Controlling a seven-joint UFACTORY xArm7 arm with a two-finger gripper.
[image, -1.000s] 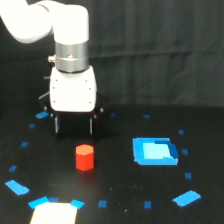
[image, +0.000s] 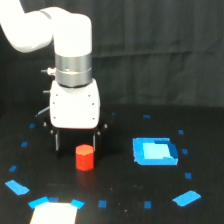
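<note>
The red six-sided block (image: 85, 158) sits on the dark table, left of centre in the camera view. Just behind and above it is my gripper (image: 77, 143), pointing down, its two thin dark fingers spread wide. Nothing shows between them in their grip. Whether the fingertips are level with the block's top is hard to tell against the black background. Right of the block lies a shallow blue square tray (image: 139, 145) with a pale middle.
A cream square (image: 52, 214) with blue pieces around it is cut off at the bottom left edge. Blue tape strips (image: 186, 198) and small blue marks dot the table. Open table separates the block from the tray.
My gripper has come down and slightly to the right, closer to the red block. The block and the blue tray have stayed in place.
</note>
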